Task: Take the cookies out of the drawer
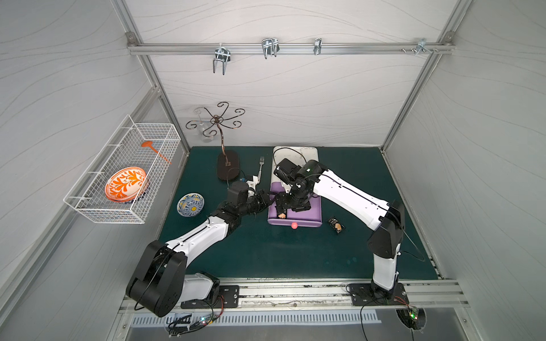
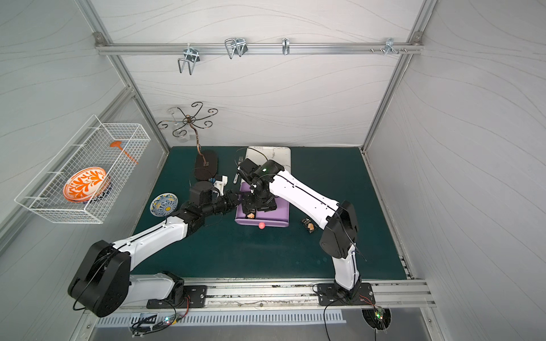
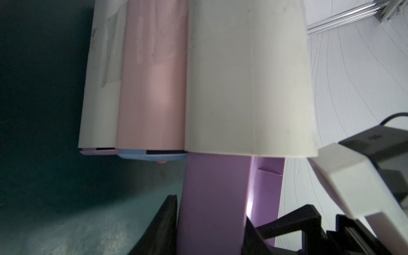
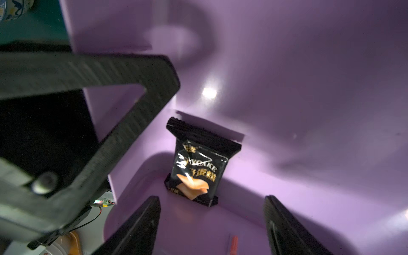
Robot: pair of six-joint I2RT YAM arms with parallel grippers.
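The purple drawer [image 1: 301, 217] is pulled out of its white cabinet [image 1: 310, 153] at the middle of the table. One black cookie packet [image 4: 196, 170] lies inside it, leaning near a corner by the side wall. Above that packet my right gripper hangs open, with nothing between its fingers; the packet sits just beyond the fingertips in the right wrist view. My left gripper is shut on the drawer's purple side wall [image 3: 214, 191]. A second cookie packet [image 1: 336, 225] rests on the green table, right of the drawer.
A blue patterned bowl [image 1: 190, 204] stands at the left, with a fork [image 1: 261, 167] and a dark-based metal stand [image 1: 228, 164] behind it. The wire basket [image 1: 136, 213] on the left wall holds an orange patterned bowl [image 1: 126, 183]. Free table lies in front of the drawer.
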